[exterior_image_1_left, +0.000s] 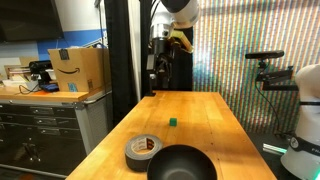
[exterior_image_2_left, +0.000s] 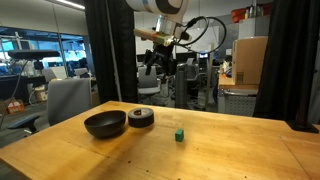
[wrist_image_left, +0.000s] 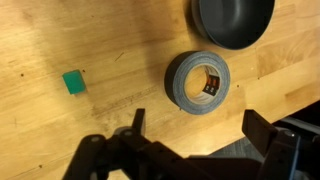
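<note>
High over the wooden table, my gripper (exterior_image_1_left: 158, 82) stands open, nothing held. Its two dark fingers (wrist_image_left: 137, 122) are spread apart at the lower edge of the wrist view. A roll of grey tape (wrist_image_left: 178, 82) lies flat ahead of them, its hole facing up. The small green block (wrist_image_left: 73, 82) sits by itself on the left of that view. At the top right is a black bowl or pan (wrist_image_left: 235, 22), partly cut off by the frame. In exterior view 2 the gripper (exterior_image_2_left: 157, 68) hangs well above the tape roll (exterior_image_2_left: 141, 119).
The pan (exterior_image_1_left: 181, 165) stands close beside the tape at the table's near end in exterior view 1. Beyond the green block (exterior_image_1_left: 173, 122), the wooden table (exterior_image_1_left: 195, 105) is largely bare. A cardboard box (exterior_image_1_left: 80, 68) rests on a separate bench at left.
</note>
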